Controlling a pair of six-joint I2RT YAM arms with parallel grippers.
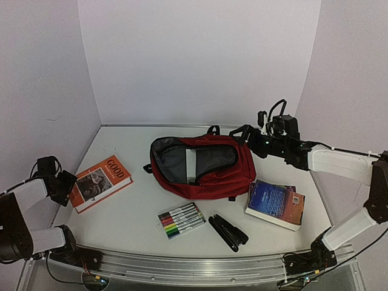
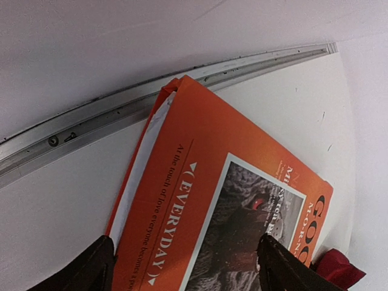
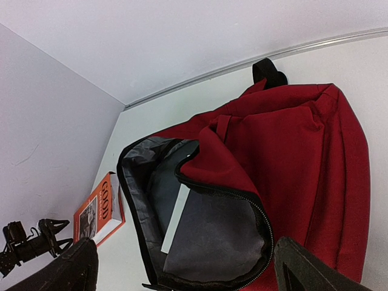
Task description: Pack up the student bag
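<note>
A red backpack (image 1: pixel 227 182) lies on the table with its main opening unzipped; the grey inside (image 3: pixel 215 236) shows a pale strip and no packed item. At the far left, an orange hardcover book (image 1: pixel 112 167) lies flat. My left gripper (image 1: pixel 68 187) is open at that book's lower left end, nothing gripped; whether its fingers touch the cover cannot be told. My right gripper (image 1: pixel 240 134) hangs open and empty over the bag's upper right part. A blue and orange book (image 1: pixel 273 201), a pack of coloured markers (image 1: pixel 180 219) and a black pen-like bundle (image 1: pixel 228 233) lie in front.
A metal rail (image 1: pixel 182 259) runs along the table's front edge, and walls enclose the back and sides. Bare table shows between the orange book and the bag. The bag's strap loop (image 3: pixel 268 74) sticks up at its back.
</note>
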